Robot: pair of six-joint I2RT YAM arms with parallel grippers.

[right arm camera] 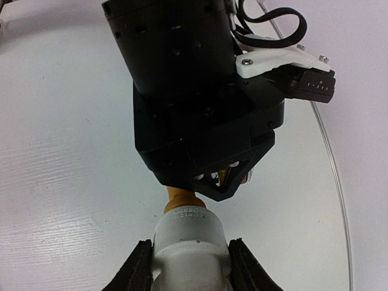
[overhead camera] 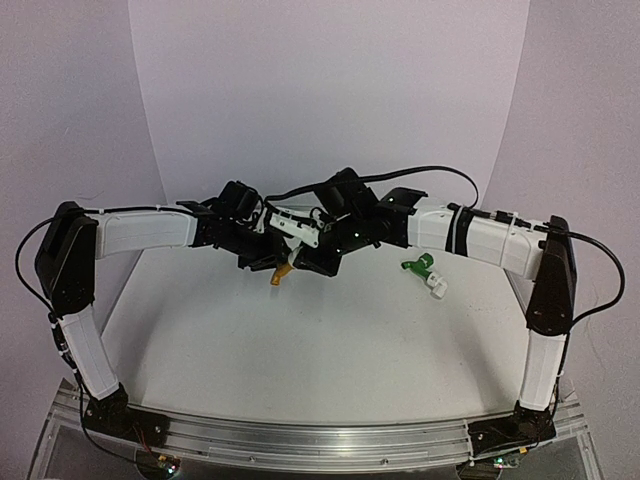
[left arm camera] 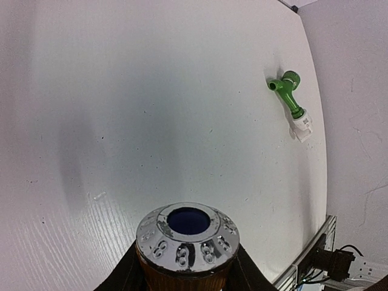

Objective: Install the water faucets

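An orange faucet [overhead camera: 279,275] with a chrome knob [left arm camera: 187,254] is held up in my left gripper, whose black fingers stand on both sides of it below the knob. My right gripper is shut on a white fitting [right arm camera: 189,233]. In the right wrist view, this fitting meets the end of the orange faucet [right arm camera: 180,197]. How deeply the two are engaged cannot be told. On the right of the table lies a green faucet [overhead camera: 419,265] with a white fitting [overhead camera: 437,286] at its end.
Both wrists are close together above the back middle of the table [overhead camera: 300,360], which is bare in front. Walls rise at the left, back and right. A metal rail [overhead camera: 320,440] runs along the front edge.
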